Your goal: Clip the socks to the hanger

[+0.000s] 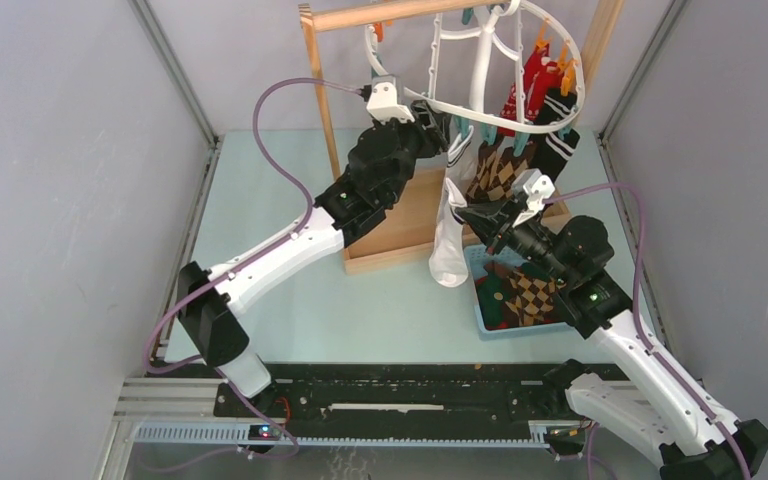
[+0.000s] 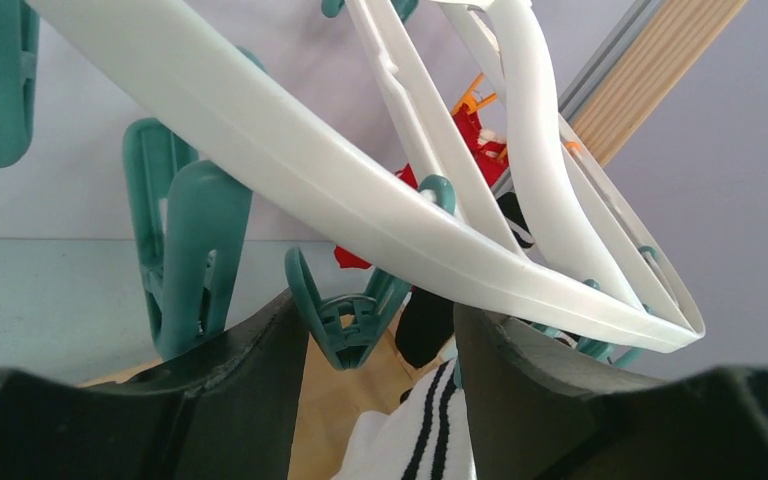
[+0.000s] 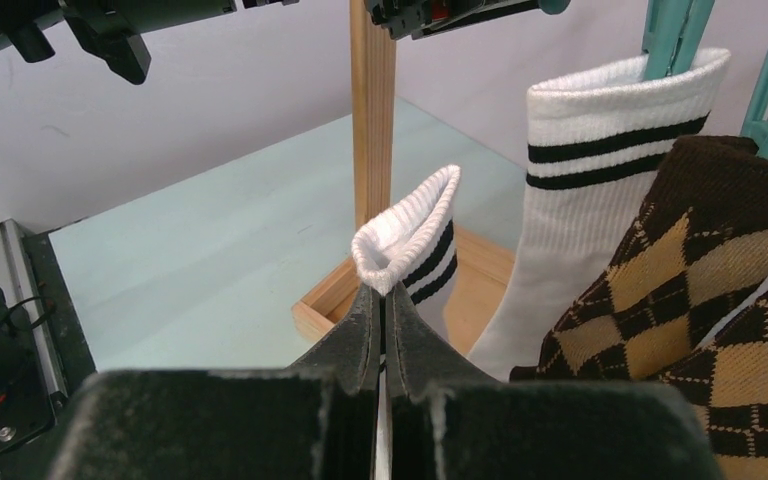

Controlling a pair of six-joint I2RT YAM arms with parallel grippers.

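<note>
A white sock with black stripes point(image 3: 415, 240) hangs from my right gripper, which is shut on it just below its open cuff. Its foot point(image 1: 448, 262) dangles free below. Another white striped sock point(image 3: 615, 130) is held by a green clip on the white round hanger point(image 1: 490, 118). My left gripper stands part open under the hanger's rim, its fingers point(image 2: 260, 350) on either side of a green clip point(image 2: 345, 320) that hangs there with its handles spread. Whether the fingers touch the clip, I cannot tell.
Brown argyle socks point(image 3: 700, 270) and red socks point(image 1: 535, 85) hang farther right on the hanger. A blue basket point(image 1: 480, 310) with more socks stands below my right arm. The wooden stand point(image 1: 324, 110) rises behind my left arm.
</note>
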